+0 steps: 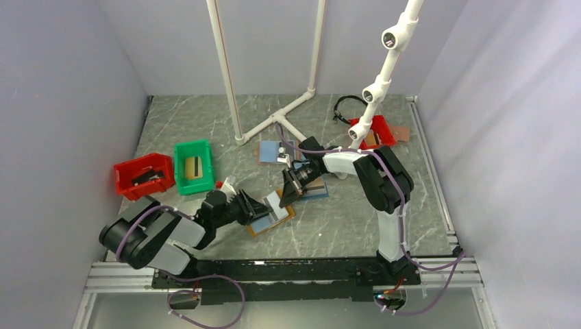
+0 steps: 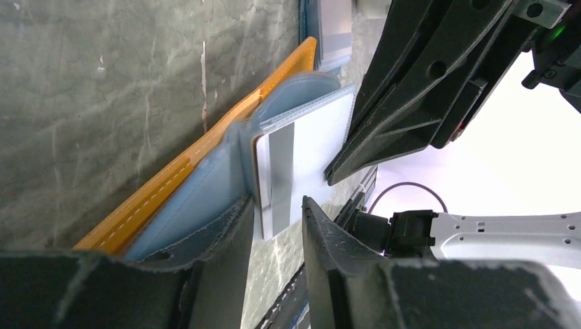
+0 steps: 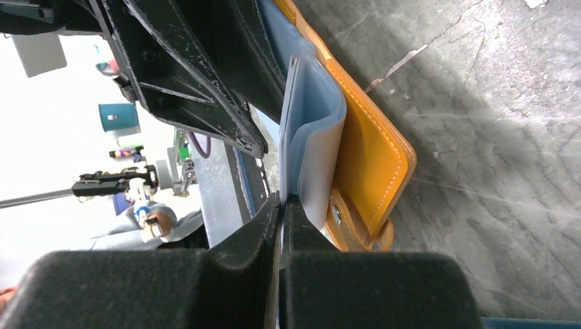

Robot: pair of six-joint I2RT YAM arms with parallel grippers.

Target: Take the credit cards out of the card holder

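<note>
An orange card holder (image 1: 288,218) with blue plastic sleeves lies open between my grippers at the table's front. A white card with a grey stripe (image 2: 312,151) sits in the upright sleeve. My left gripper stands open just before that card, fingertips at its lower edge. My right gripper is shut on the thin edge of the plastic sleeve (image 3: 315,157). In the left wrist view the right gripper's black fingers press at the card's far side.
Red (image 1: 127,175) and green (image 1: 209,175) bins stand at the left, another red bin (image 1: 384,130) at the back right. More card holders (image 1: 269,152) lie behind my right gripper, near white pipes. The front right is clear.
</note>
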